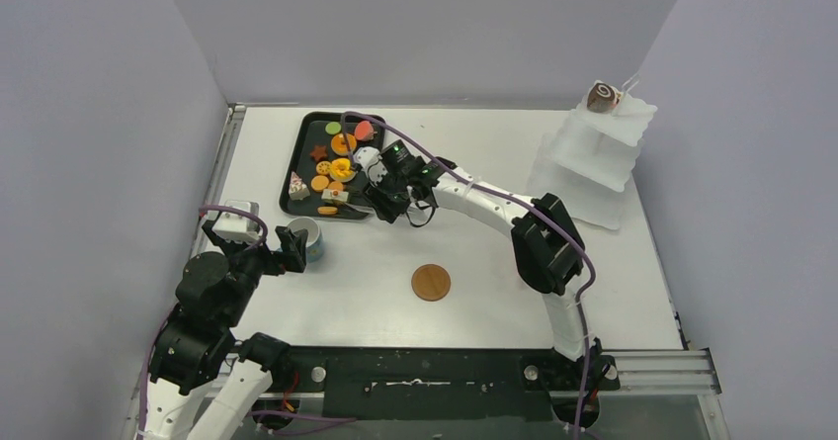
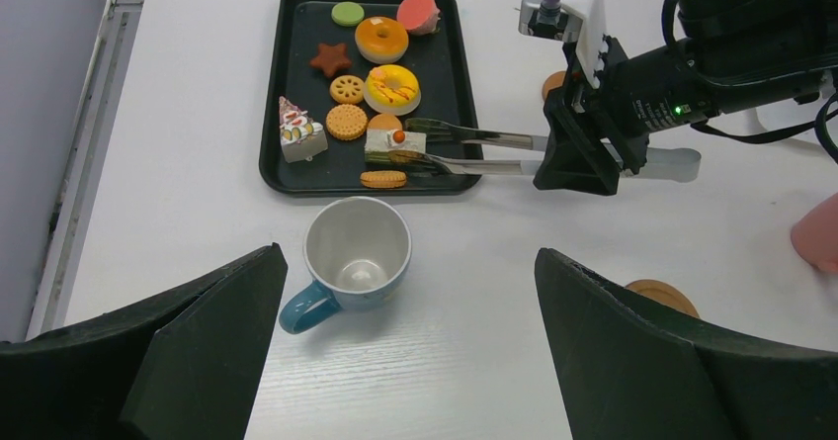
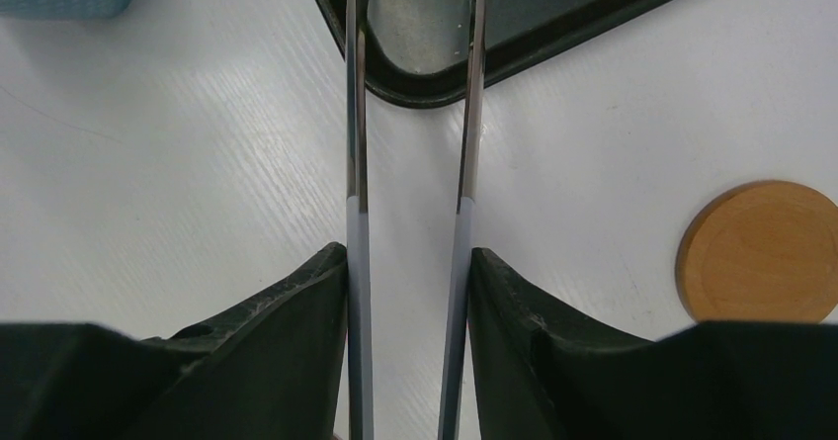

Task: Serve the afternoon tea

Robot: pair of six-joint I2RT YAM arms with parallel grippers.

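Note:
My right gripper holds the grey handles of a pair of metal tongs (image 2: 499,138). In the left wrist view, the tong arms stand apart over the front right of the black tray (image 2: 464,84). Their tips lie by a white cake piece with a red berry (image 2: 380,141); whether they touch it I cannot tell. Several other sweets share the tray, among them a yellow doughnut (image 2: 392,88) and a cake slice (image 2: 302,143). At front left my left gripper is open, nothing between its fingers, near the mug (image 2: 356,224).
A white tiered stand (image 1: 598,153) is at the back right, a brown roll cake (image 1: 602,97) on its top tier. The round wooden coaster (image 1: 431,282) lies front centre. A pink object (image 2: 818,234) shows at the right edge. Bare table surrounds the coaster.

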